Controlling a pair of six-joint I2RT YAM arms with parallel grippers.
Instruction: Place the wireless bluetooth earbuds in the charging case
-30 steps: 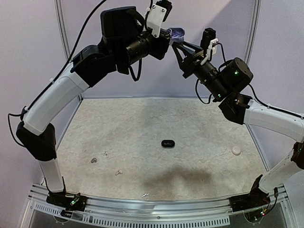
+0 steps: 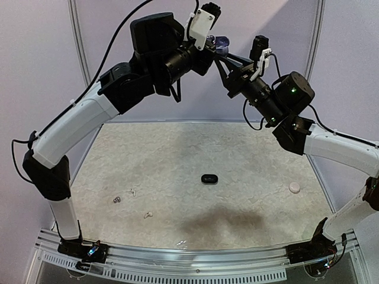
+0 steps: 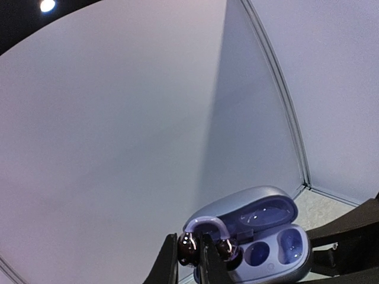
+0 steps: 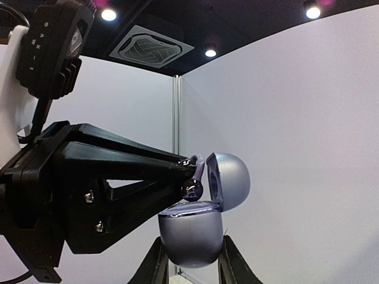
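A purple charging case (image 2: 222, 46) (image 3: 266, 254) (image 4: 190, 234) with its lid open is held up in the air between both grippers. My right gripper grips the case from below; in the left wrist view its dark fingers come from the right. My left gripper is shut on a glossy dark earbud with a purple stem (image 4: 191, 188), at one end of the case, beside the open lid. Two hollows of the case show empty in the left wrist view. Whether the earbud sits in a hollow I cannot tell.
On the table lie a small black oval object (image 2: 209, 178), a pale round piece (image 2: 294, 187) and several small bits on the left (image 2: 116, 200). Both arms meet high over the table's back; the tabletop below is otherwise clear.
My left arm has shifted slightly right toward the case in the top view, with the case staying about where it was. The right arm looks unmoved.
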